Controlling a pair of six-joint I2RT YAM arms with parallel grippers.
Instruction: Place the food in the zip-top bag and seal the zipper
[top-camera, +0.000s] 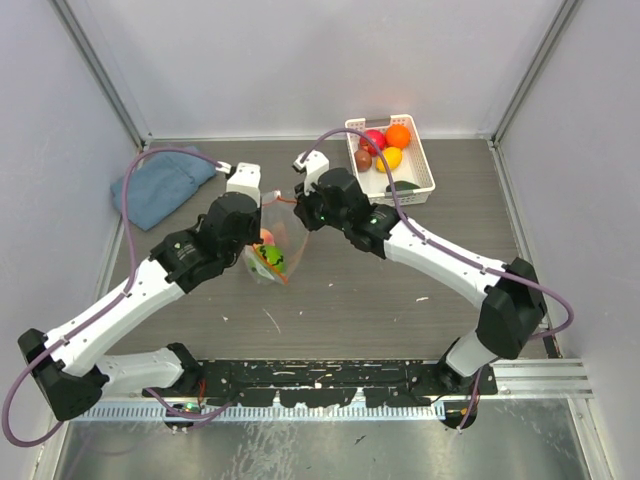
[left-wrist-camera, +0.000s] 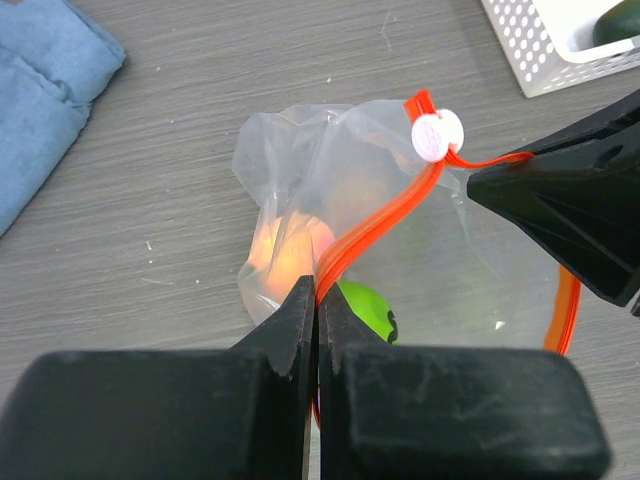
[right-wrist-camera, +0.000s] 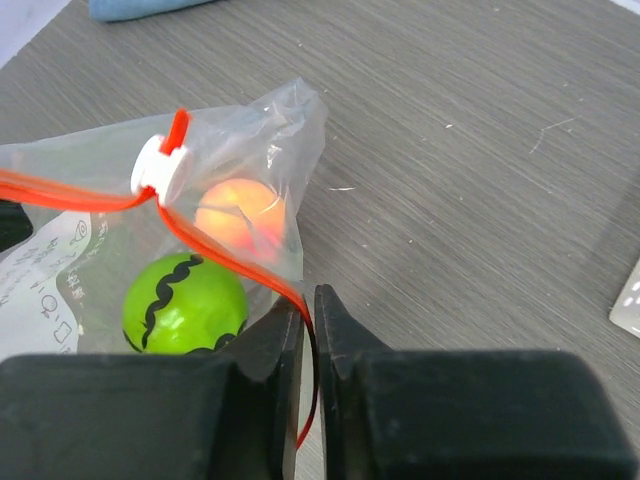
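The clear zip top bag (top-camera: 291, 238) has an orange rim and a white slider (left-wrist-camera: 437, 135). In the right wrist view a green ball-like food with dark stripes (right-wrist-camera: 186, 304) and a peach-coloured fruit (right-wrist-camera: 240, 215) show inside it. My left gripper is shut on the orange rim at one side of the mouth. Across the mouth, the rim runs between the fingers of my right gripper. A narrow gap shows between those fingers, so whether they grip the rim cannot be told. The bag's mouth is spread between both grippers.
A white basket (top-camera: 423, 192) with several fruits stands at the back right. A folded blue cloth (top-camera: 165, 187) lies at the back left. Bare table (top-camera: 370, 300) lies in front of the bag and to its right.
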